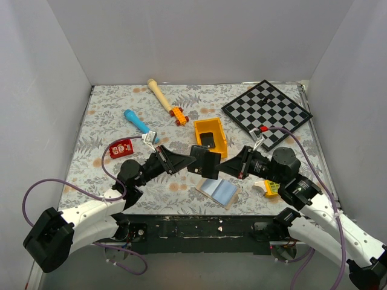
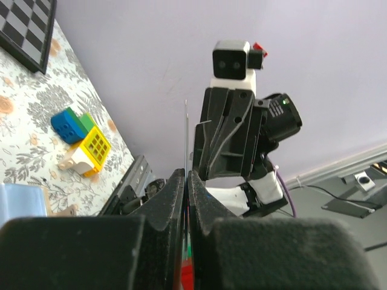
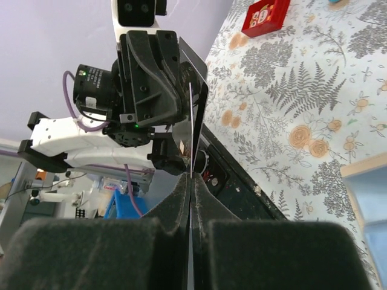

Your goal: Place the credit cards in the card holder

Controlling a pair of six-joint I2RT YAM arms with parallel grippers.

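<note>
Two thin dark flat pieces, card-like, stand between my grippers in the top view. My left gripper (image 1: 189, 159) is shut on the left dark card (image 1: 195, 154), and my right gripper (image 1: 223, 167) is shut on the right dark card (image 1: 210, 165). They overlap from above; whether they touch cannot be told. Edge-on, the left card (image 2: 186, 136) is a thin line rising from the left fingertips. Likewise the right card (image 3: 193, 136) shows as a narrow strip in the right wrist view, beside the left one's dark face.
An orange card holder (image 1: 222, 145) holding a dark flat item stands behind the grippers. Below them lies a light-blue tray (image 1: 224, 193). A checkerboard (image 1: 269, 112), red box (image 1: 121, 148), blue bottle (image 1: 136, 121) and yellow block (image 1: 271, 187) lie around. The left front tabletop is clear.
</note>
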